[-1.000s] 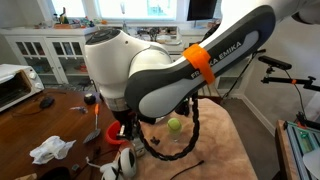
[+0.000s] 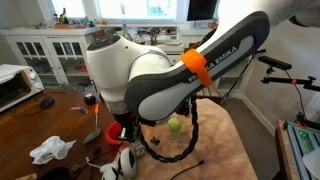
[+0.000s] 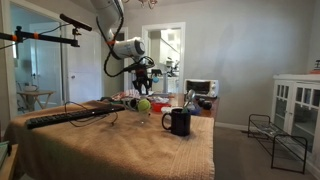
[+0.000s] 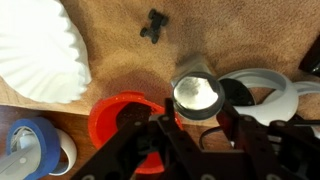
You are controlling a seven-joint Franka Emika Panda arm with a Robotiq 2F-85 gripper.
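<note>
A small shiny cup or jar [image 4: 196, 92] with a round silvery end stands out in the wrist view, between the fingertips of my gripper. The fingers are closed in on its two sides. Just left of it lies a red bowl [image 4: 103, 122], which the left finger partly overlaps. In exterior view 1 the arm hides most of the gripper, and the red bowl [image 2: 113, 133] shows beside it. From the other side, the gripper [image 3: 146, 84] appears above the far part of the table, too small to show what it holds.
A white crumpled or ribbed thing [image 4: 42, 50], blue tape [image 4: 34, 146] and a small black piece [image 4: 154, 25] lie around the bowl. A white kettle-like object [image 4: 268, 98] sits close on the right. A black mug [image 3: 177, 121] and a green ball [image 3: 144, 104] occupy the table.
The arm has hardly shifted in exterior view 1, covering about as much of the red bowl as before. The objects on the table look unmoved.
</note>
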